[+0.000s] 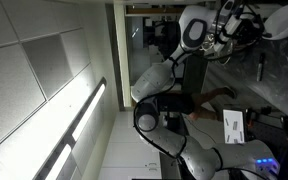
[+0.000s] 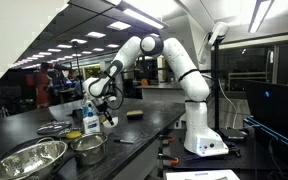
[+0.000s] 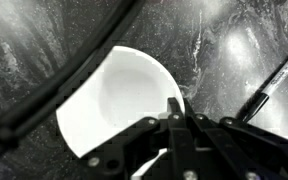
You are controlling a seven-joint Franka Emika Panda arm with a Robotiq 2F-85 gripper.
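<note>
A white bowl (image 3: 124, 95) fills the middle of the wrist view, its inside facing the camera. My gripper is shut on the bowl's right rim. In exterior view 1 the white bowl (image 1: 283, 22) shows at the upper right, beside the end of the arm. How far it hangs above the counter is hard to judge. A black-and-white marker (image 3: 274, 86) lies on the dark counter to the right, apart from the bowl.
In exterior view 2, a large metal bowl (image 2: 29, 161) and a metal pot (image 2: 89, 150) stand at the counter's near left. A yellow block (image 2: 135, 113) lies farther back. Dark counter (image 3: 224, 60) shows bare between bowl and marker.
</note>
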